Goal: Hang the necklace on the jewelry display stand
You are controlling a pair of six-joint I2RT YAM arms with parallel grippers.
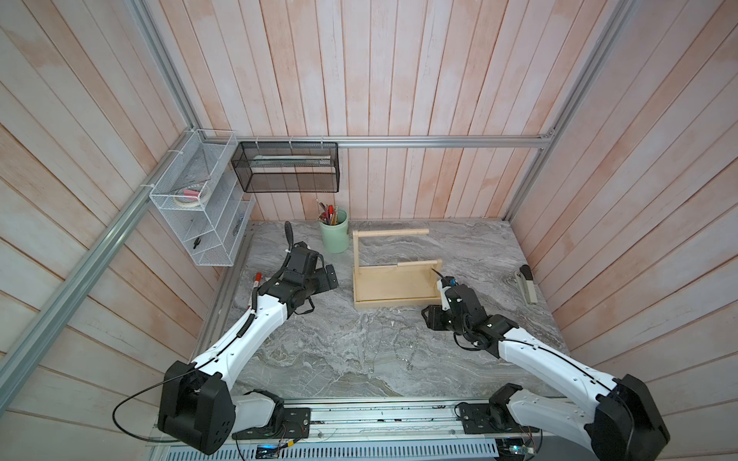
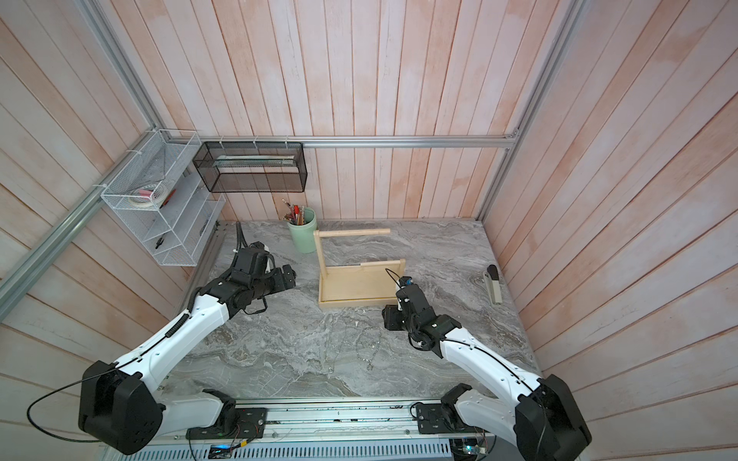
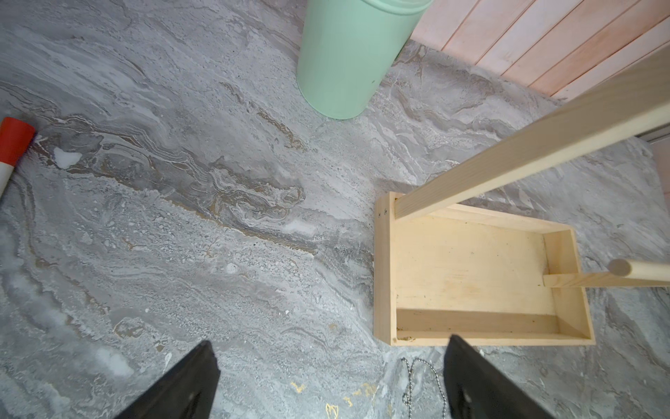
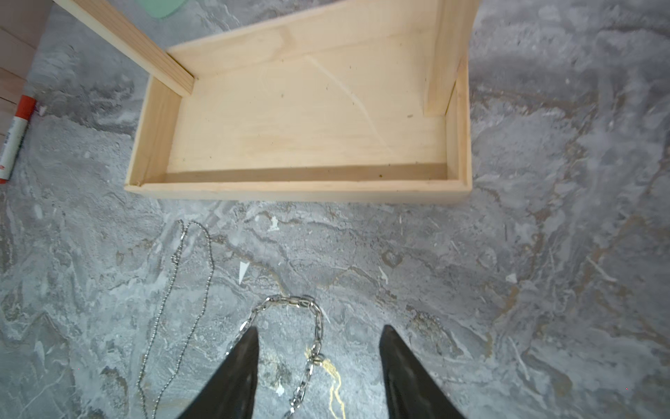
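A wooden display stand [image 1: 396, 284], a shallow box with posts and horizontal bars, sits at the middle back. In the right wrist view a thin ball-chain necklace [image 4: 165, 300] and a chunkier link chain [image 4: 315, 324] lie on the table in front of it. My left gripper [image 1: 329, 278] is left of the stand, raised and open; the stand and part of the necklace show between its fingers in the left wrist view. My right gripper is open above the link chain, near the stand's front right, with nothing held.
A green cup [image 2: 302, 235] of tools stands behind left of the stand. A marker [image 4: 15, 139] lies at the left, a small grey-and-black object [image 2: 492, 288] at the far right. Wire baskets [image 1: 200, 230] hang on the left and back walls. The front table area is mostly clear.
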